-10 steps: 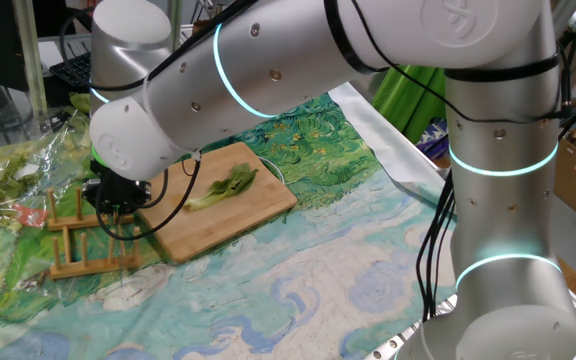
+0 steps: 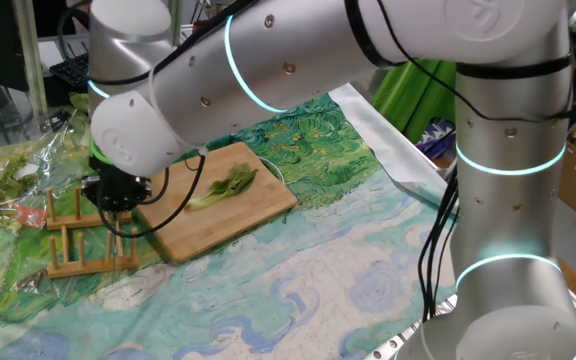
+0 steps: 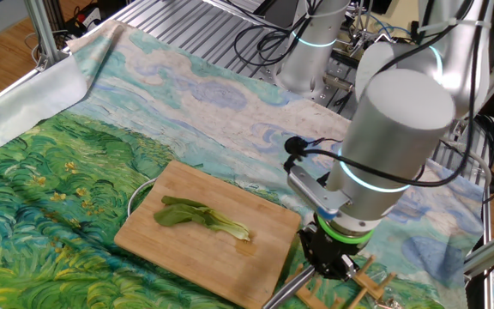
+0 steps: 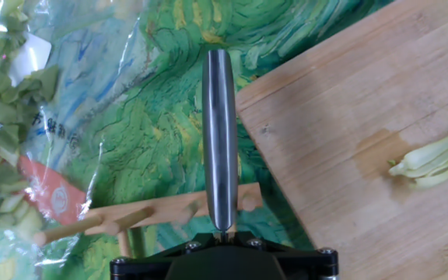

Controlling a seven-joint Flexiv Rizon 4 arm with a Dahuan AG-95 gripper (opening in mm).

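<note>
My gripper is at the wooden peg rack (image 4: 162,208), just beside the cutting board. It appears shut on a smooth silver metal handle (image 4: 220,140) that juts forward from the fingers in the wrist view. In exterior view 2 this handle (image 3: 288,288) slants down to the left from my gripper (image 3: 331,262), past the board's near corner; whatever part continues beyond it is hidden. On the wooden cutting board (image 3: 178,257) lies a green leafy vegetable (image 3: 200,215), apart from the gripper. In exterior view 1, the black gripper body (image 2: 118,190) hides the fingertips and handle.
A clear plastic bag of greens (image 4: 10,132) lies left of the rack in the wrist view. The painted-pattern cloth (image 2: 298,295) covers the table, with wide free room in front of the board. Black cables (image 2: 173,215) loop from the arm.
The arm's upper links have shifted slightly right in exterior view 1, while the gripper has barely moved. The rack has shifted a little to the left. Board and vegetable stay put.
</note>
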